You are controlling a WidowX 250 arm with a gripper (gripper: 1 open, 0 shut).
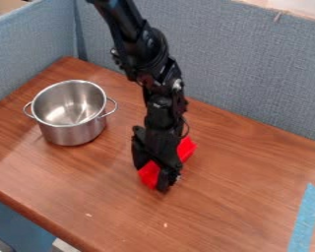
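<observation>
My black gripper (160,172) is lowered over a red object (185,149) on the wooden table, its fingers covering the middle of it. Red shows on both sides of the fingers, behind them and in front. Whether the fingers are closed on it cannot be seen clearly.
A steel pot (70,112) with two handles stands on the table (114,212) at the left. A light blue strip (305,217) lies along the right edge. Grey padded walls bound the back and left; the front and right of the table are otherwise clear.
</observation>
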